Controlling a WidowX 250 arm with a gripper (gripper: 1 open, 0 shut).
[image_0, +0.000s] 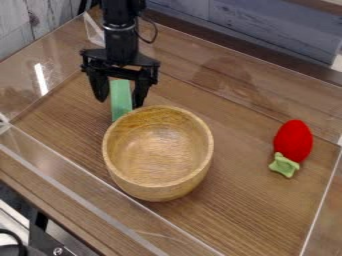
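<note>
My black gripper (119, 72) hangs in the upper left of the camera view, open, its fingers around a small green block (120, 98) that stands just behind a large tan bowl (156, 158). Whether the fingers touch the block I cannot tell.
A red object (293, 140) lies at the right with a small green piece (285, 165) beside it. The wooden table (234, 210) is clear at the back right and front right. Its left edge is near.
</note>
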